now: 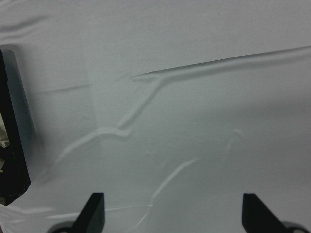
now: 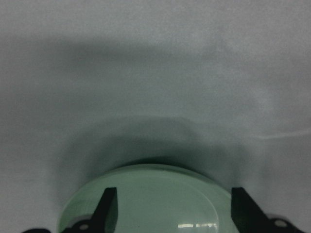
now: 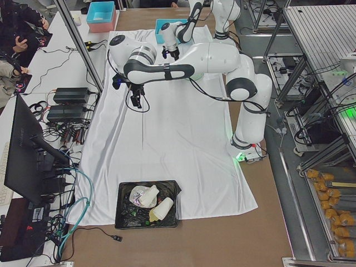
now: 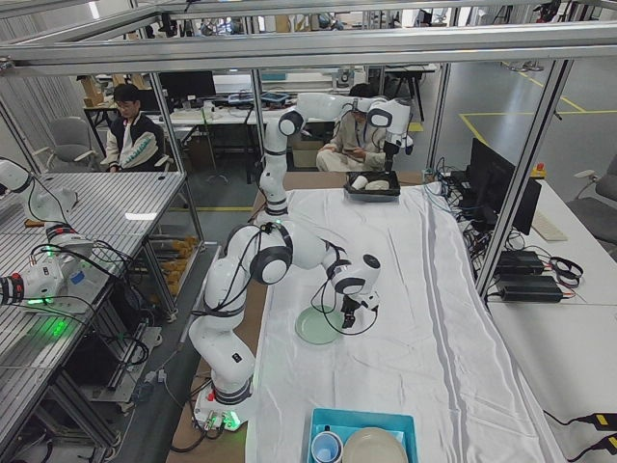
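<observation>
A green plate (image 4: 317, 328) lies on the white cloth; in the right wrist view the green plate (image 2: 148, 199) fills the bottom, with my right gripper over it, fingers apart and nothing seen between them. My left gripper hangs open over bare cloth, beside a black tray (image 1: 14, 179). In the camera left view the black tray (image 3: 122, 211) holds pale cups and crumpled items.
A blue bin (image 4: 405, 434) with a mug and a beige plate stands at the far end of the cloth from the black tray. Monitors, cables and metal frames line the sides. Much of the cloth is clear.
</observation>
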